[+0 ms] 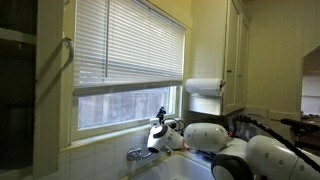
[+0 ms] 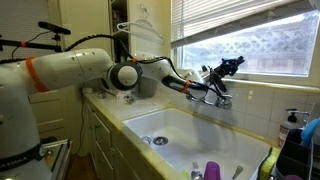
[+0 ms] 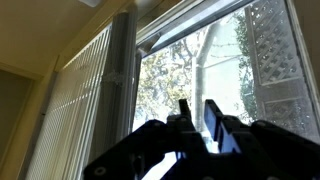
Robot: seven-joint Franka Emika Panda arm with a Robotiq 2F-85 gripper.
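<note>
In front of the kitchen window point(image 2: 275, 52), above the back of the sink, hovers my gripper point(image 2: 222, 72). Its two dark fingertips point(image 3: 211, 106) point up towards the bright glass in the wrist view. A narrow gap shows between them; I cannot make out anything held there, and a thin item could be lost against the light. White blinds point(image 1: 130, 42) hang over the upper part of the window. Their slats point(image 3: 82, 95) fill the left of the wrist view, apart from the fingers.
Below the arm is a white sink point(image 2: 190, 128) with a wall faucet point(image 1: 138, 154) behind it. A soap bottle point(image 2: 289, 126) and a purple cup point(image 2: 212, 171) stand at the right. A paper towel roll point(image 1: 207, 87) hangs on the side of the cabinet point(image 1: 233, 55).
</note>
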